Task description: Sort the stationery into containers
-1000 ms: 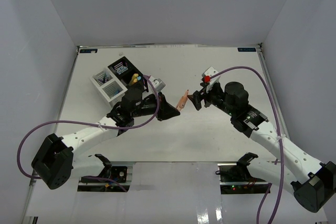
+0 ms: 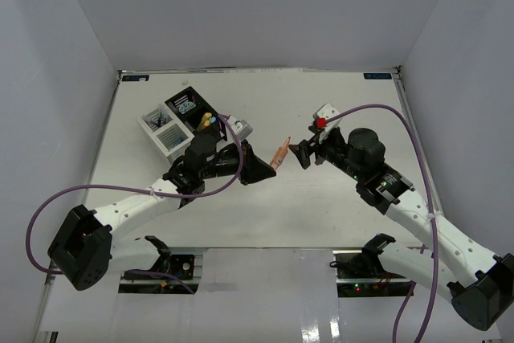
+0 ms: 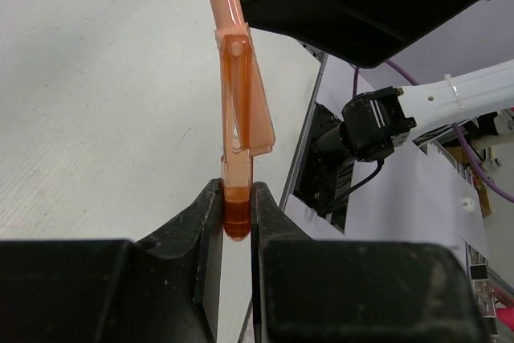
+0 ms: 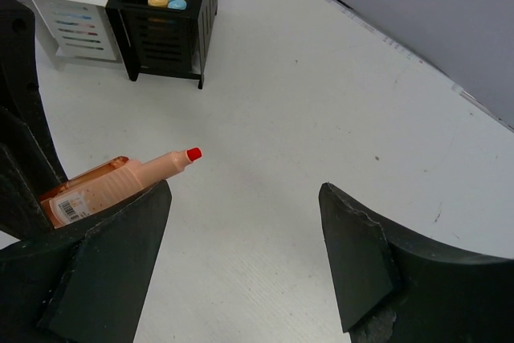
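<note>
An orange marker (image 2: 279, 153) with a red tip is held upright-angled between the arms in the top view. My left gripper has its fingers closed on the end of a clear orange piece attached to the marker. My right gripper stands open beside the marker's upper part, its fingers apart; in the left wrist view a black finger sits behind the marker's top. In the right wrist view the marker (image 4: 104, 190) shows at the left, outside the gap between the near fingertips.
A white container (image 4: 76, 26) and a black container (image 4: 165, 46) holding yellow and blue items stand at the back left, partly behind my left arm in the top view. The middle and right of the table are clear.
My right arm has moved slightly right in the top view. The marker, in my left gripper, has shifted slightly in angle.
</note>
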